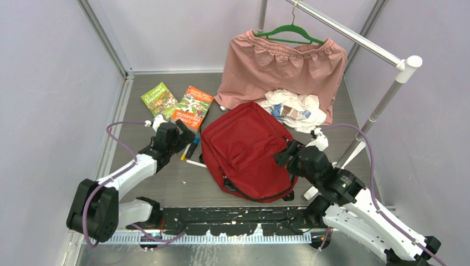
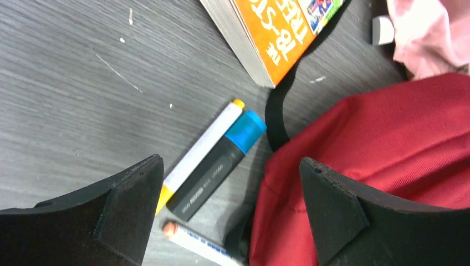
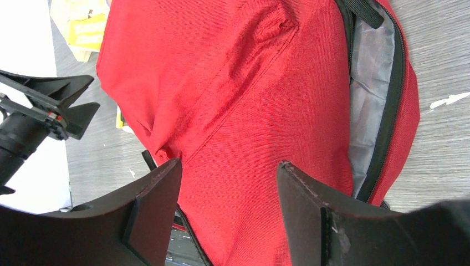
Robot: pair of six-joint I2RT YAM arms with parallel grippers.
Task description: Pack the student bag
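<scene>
The red backpack (image 1: 244, 149) lies on the grey floor, its side zipper (image 3: 388, 111) parted to show a grey lining. Left of it lie a yellow-white pen (image 2: 202, 147), a dark marker with blue cap (image 2: 213, 172) and a white pen (image 2: 199, 244). Two books (image 1: 191, 105) lie behind these. My left gripper hovers open over the pens, empty. My right gripper is over the backpack's right part, its fingers apart with nothing seen held between them.
Pink shorts (image 1: 277, 72) hang from a rail at the back, above crumpled white cloth (image 1: 299, 122). A metal post (image 1: 377, 111) stands at the right. Bare floor lies front-left.
</scene>
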